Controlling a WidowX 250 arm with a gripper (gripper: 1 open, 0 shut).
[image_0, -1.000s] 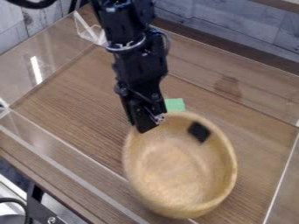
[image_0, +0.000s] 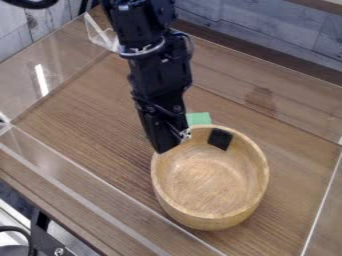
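Note:
My black gripper (image_0: 171, 138) reaches down from the top to the upper left rim of a round tan wooden bowl (image_0: 207, 185). Whether its fingers are shut on the rim is hard to tell. A small black block (image_0: 219, 140) sits inside the bowl against its upper right wall. A green piece (image_0: 198, 119) lies just behind the bowl, partly hidden.
The wooden tabletop (image_0: 80, 120) is clear on the left and at the back. A grey wall edge runs along the back right. Black cable or hardware shows at the bottom left corner.
Over the last second the bowl has shifted slightly and come to look a little smaller, with the black block higher against its wall. The gripper has moved only slightly.

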